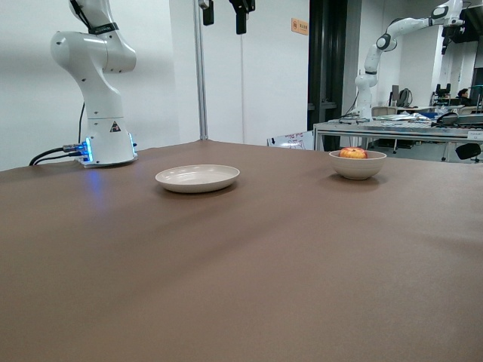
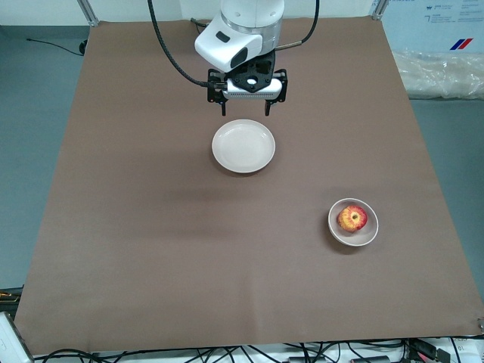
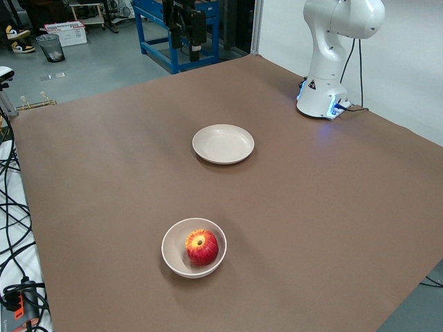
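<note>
A red-yellow apple (image 2: 352, 218) (image 1: 353, 153) (image 3: 201, 247) rests in a small pale bowl (image 2: 367, 233) (image 1: 359, 169) (image 3: 178, 261). A white plate (image 2: 243, 146) (image 1: 197, 177) (image 3: 223, 144) lies empty, farther from the front edge in the left view. My black gripper (image 2: 245, 110) hangs above the table beyond the plate, fingers apart with nothing seen between them; in the top view its black parts are cut by the upper edge.
The brown table (image 2: 212, 257) (image 1: 226, 286) (image 3: 118, 207) is otherwise clear. Black cables lie along one edge, and a white wall stands behind the arm's base (image 3: 318, 97).
</note>
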